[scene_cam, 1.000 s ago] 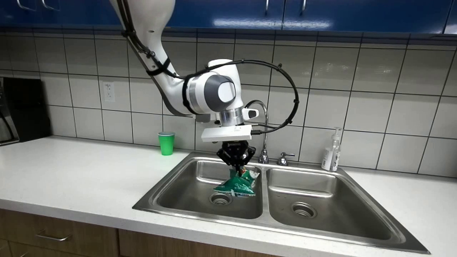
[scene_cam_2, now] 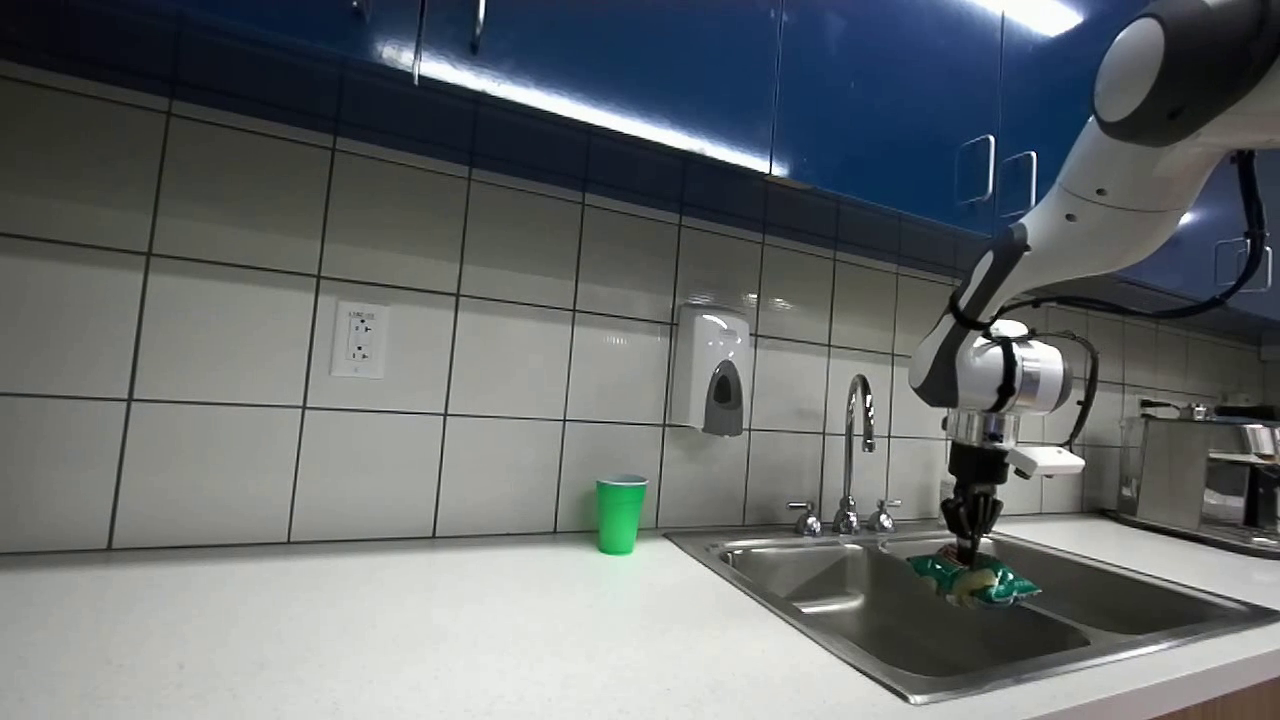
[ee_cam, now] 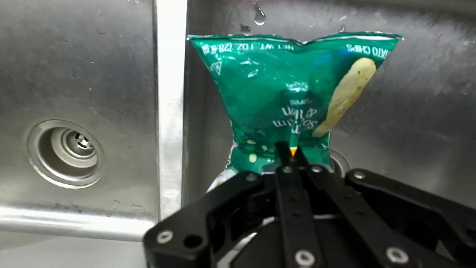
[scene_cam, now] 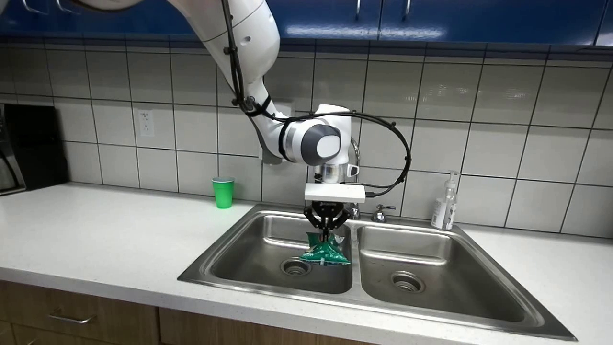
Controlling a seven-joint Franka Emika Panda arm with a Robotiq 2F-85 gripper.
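Observation:
A green potato chip bag (scene_cam: 325,253) is pinched across its middle by my gripper (scene_cam: 325,236), whose fingers are closed together. Seen from the wrist, the bag (ee_cam: 276,85) narrows toward the fingertips (ee_cam: 299,156) and its printed front fans out ahead of them. From the other side, the bag (scene_cam_2: 996,587) hangs beneath the gripper (scene_cam_2: 969,554), over the left basin near the divider. How much clearance lies between the bag and the basin floor is hard to tell.
Beside the sink's left rim stands a green cup (scene_cam: 222,193). A soap bottle (scene_cam: 445,204) is at the back right corner, and the faucet (scene_cam_2: 853,450) rises behind the basins. The right basin (scene_cam: 437,258) is empty, and the counter (scene_cam: 115,230) at left is largely clear.
The arm and the pinched bag have shifted to the right, closer to the sink divider. My gripper has become more upright and remains closed on the bag.

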